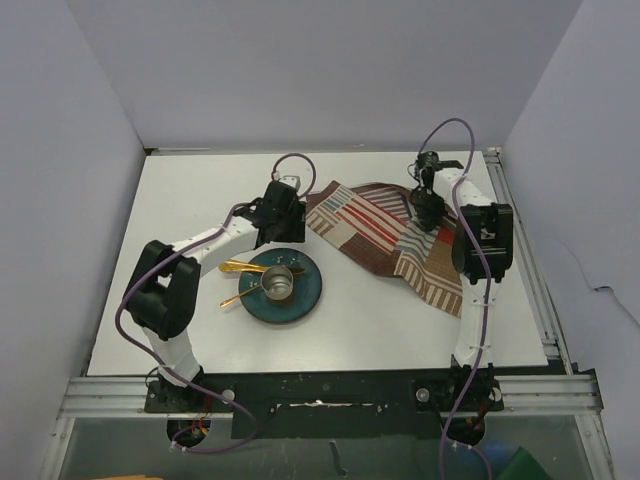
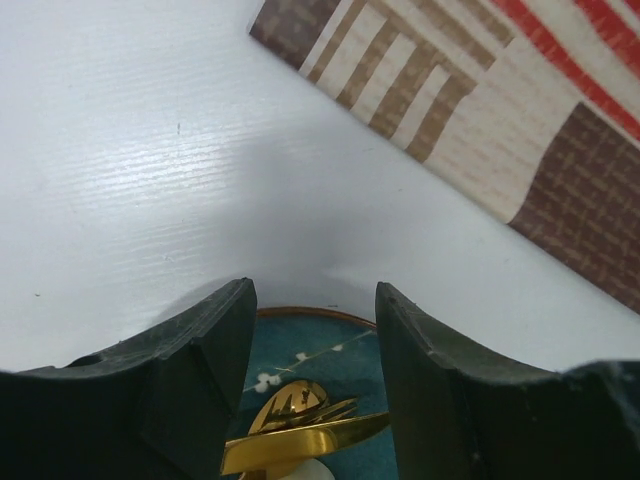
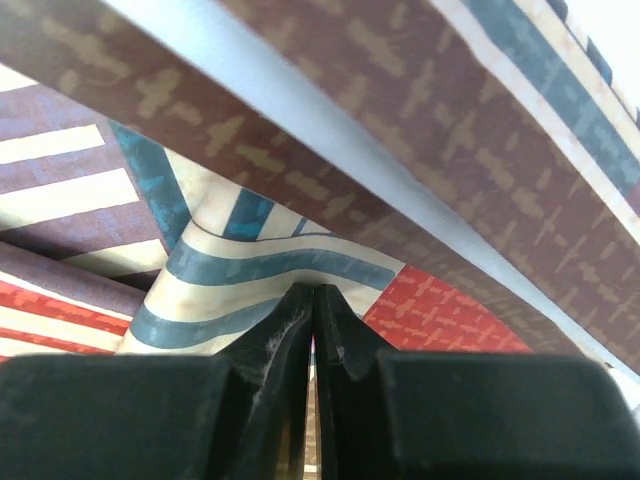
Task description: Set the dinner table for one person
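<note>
A striped, patterned cloth (image 1: pixel 375 225) lies slanted and rumpled across the table's middle and right. My right gripper (image 1: pixel 430 225) is shut over its far right part. In the right wrist view, folds of cloth (image 3: pixel 260 270) surround the closed fingertips (image 3: pixel 298 310); whether a thin fold is pinched cannot be seen. My left gripper (image 1: pixel 292 232) stands part open just beyond the teal plate (image 1: pixel 305 305), left of the cloth, holding nothing. A metal cup (image 1: pixel 277 283) sits on the plate. Gold cutlery (image 1: pixel 243 266) lies across the plate's far rim, and a gold handle (image 1: pixel 240 296) crosses its left side.
The white table (image 1: pixel 380 330) is clear in front of the cloth and at the far left. In the left wrist view, bare table (image 2: pixel 200 180) separates the plate from the cloth's corner. Rails and walls bound the sides.
</note>
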